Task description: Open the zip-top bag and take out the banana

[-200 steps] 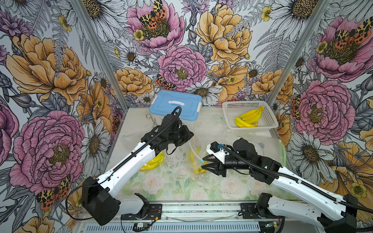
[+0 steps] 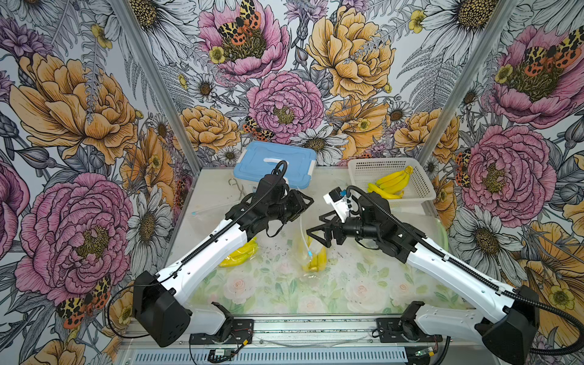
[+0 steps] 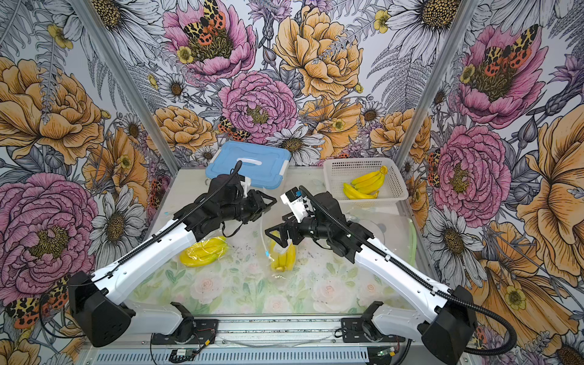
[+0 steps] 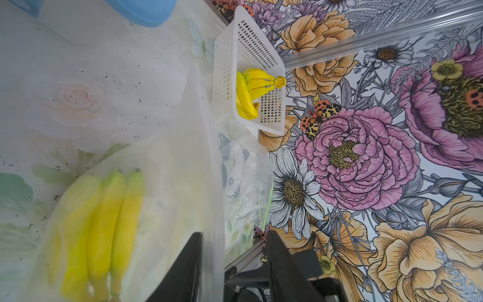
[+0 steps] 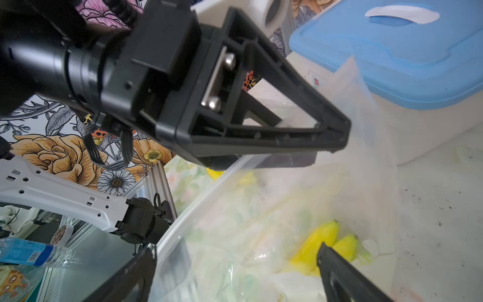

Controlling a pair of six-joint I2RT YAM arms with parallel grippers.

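A translucent zip top bag [image 5: 281, 211] with bananas [image 4: 108, 226] inside stands at the table's centre, its upper edge raised. My left gripper [image 2: 301, 203] is at that top edge; in the left wrist view the edge runs up beside its fingers, and in the right wrist view it lies against them. The fingers show apart, open. My right gripper [image 3: 279, 234] stands open just right of the bag, its fingers facing the raised edge.
A blue-lidded box [image 2: 273, 161] is at the back left, a white basket of bananas [image 2: 389, 164] at the back right. Another bunch of bananas [image 3: 200, 252] lies under the left arm.
My right gripper has moved up and inward toward the bag's top. My left gripper has risen and shifted slightly right.
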